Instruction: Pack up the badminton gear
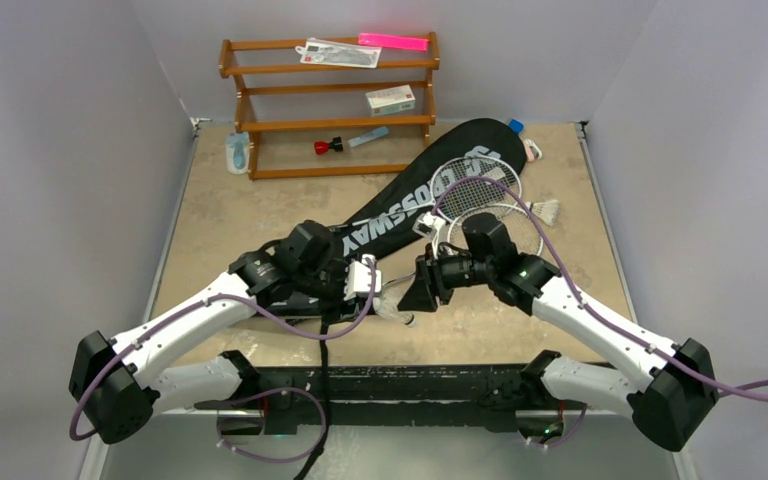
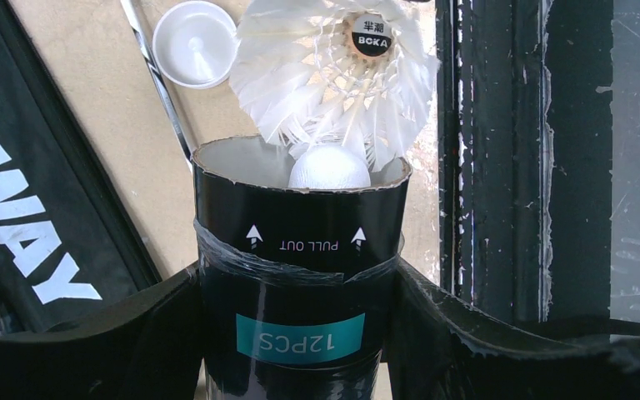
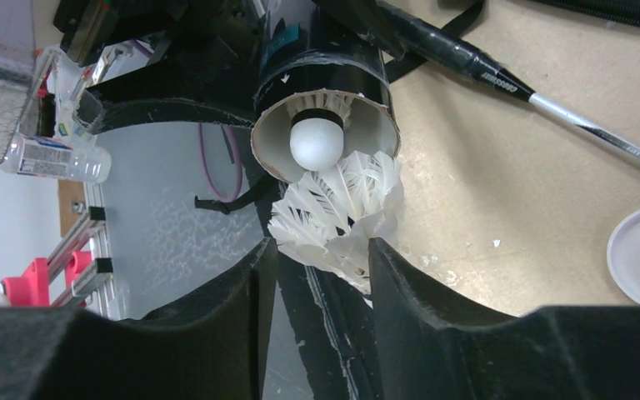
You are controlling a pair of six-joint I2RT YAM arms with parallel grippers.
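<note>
My left gripper is shut on the black shuttlecock tube (image 2: 300, 250). Inside its mouth shows the white cork (image 3: 317, 144) of one shuttlecock. Another shuttlecock (image 2: 333, 71) is outside the tube, tilted, with its open feather skirt towards the left wrist camera. My right gripper stands open close by, its fingertips near those feathers; whether they touch is unclear. The black racket bag (image 1: 400, 205) lies diagonally on the table, with two rackets (image 1: 475, 188) partly over it at the back right.
A white round lid (image 2: 195, 44) and a racket shaft (image 2: 160, 87) lie near the tube. One more shuttlecock (image 1: 546, 211) lies at the right. A wooden rack (image 1: 330, 125) stands at the back. The table's front right is clear.
</note>
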